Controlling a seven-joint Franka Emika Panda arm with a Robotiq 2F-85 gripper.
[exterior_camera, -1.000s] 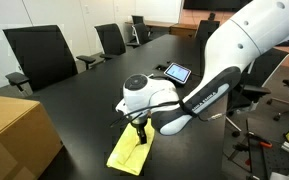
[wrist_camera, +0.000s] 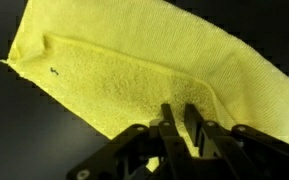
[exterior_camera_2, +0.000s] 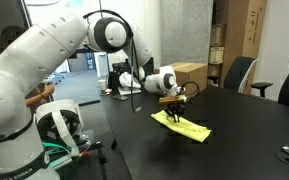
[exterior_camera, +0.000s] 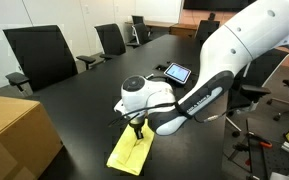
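A yellow cloth (exterior_camera: 130, 154) lies on the dark table, its folds and a stitched hem showing in the wrist view (wrist_camera: 114, 75). My gripper points down at the cloth, its fingertips close together with a narrow gap between them. Whether any cloth is pinched there I cannot tell. From the side, the gripper (exterior_camera_2: 175, 113) is low over the cloth (exterior_camera_2: 189, 128), at or almost at its surface, and part of the cloth is behind it.
A cardboard box (exterior_camera: 19, 138) stands at the near left of the table. A tablet-like device (exterior_camera: 177, 73) lies beyond the arm. Office chairs (exterior_camera: 41, 54) line the table's edge. Bare table (exterior_camera_2: 174, 160) surrounds the cloth.
The gripper and arm have shifted very slightly at the cloth. The cloth lies in much the same place and shape.
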